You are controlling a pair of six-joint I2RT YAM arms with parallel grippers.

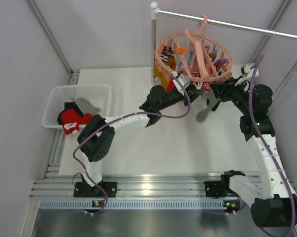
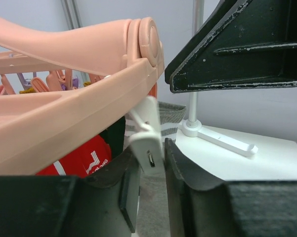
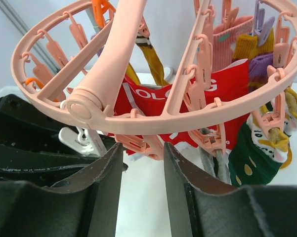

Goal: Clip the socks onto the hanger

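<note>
The pink round hanger [image 1: 203, 74] hangs from the rail with socks and clips around it. A red sock [image 3: 222, 94] and a green sock [image 3: 253, 163] hang below. My left gripper [image 1: 197, 90] is at the hanger's front, its fingers beside a pale piece under the rim in the left wrist view; whether it grips anything is unclear. My right gripper is just right of it, fingertips near a pink clip [image 3: 136, 140] under the front rim, slightly apart; a hold is not evident.
A white basket [image 1: 106, 91] with red, grey and black socks sits on the table's left. The metal rail [image 1: 242, 27] and its posts bound the right and back. The front middle table [image 1: 158, 153] is clear.
</note>
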